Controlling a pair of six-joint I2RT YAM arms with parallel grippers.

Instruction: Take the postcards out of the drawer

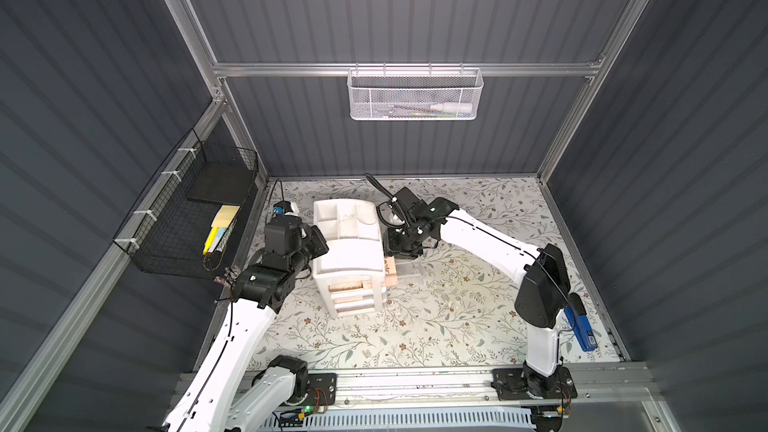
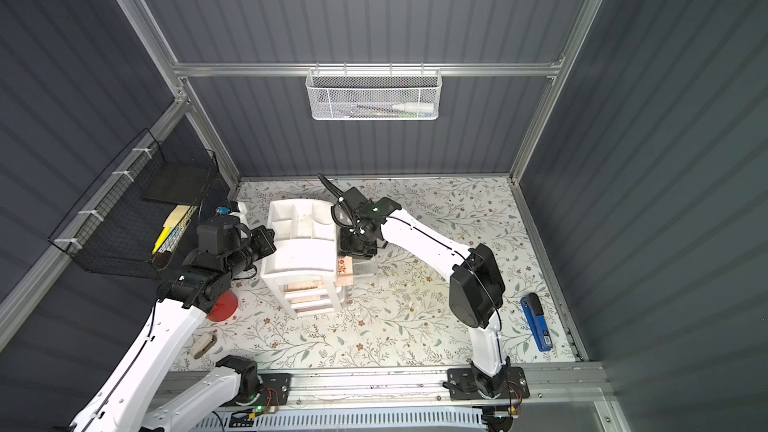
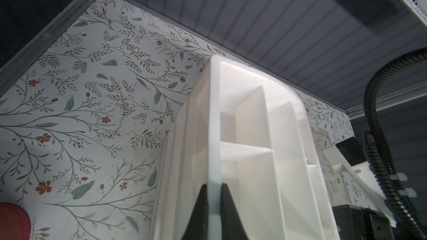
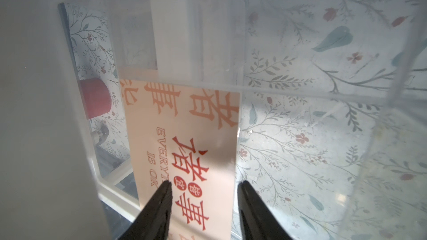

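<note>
A white desktop organizer (image 1: 348, 256) stands on the floral table, its clear drawer (image 1: 409, 269) pulled out on the right side. The peach postcard (image 4: 186, 151) with red lettering lies in that drawer and sticks out partly from the organizer. Over the drawer, my right gripper is open, its two fingers apart above the card; none of the card is visibly pinched. My left gripper is shut on the organizer's thin left wall, one fingertip showing on either side of it.
A red round object (image 2: 223, 305) and a small pale item (image 2: 204, 344) lie left of the organizer. A blue stapler (image 2: 536, 321) rests at the far right. Wire baskets hang on the left (image 1: 176, 216) and back (image 1: 415, 96) walls. The table's right middle is clear.
</note>
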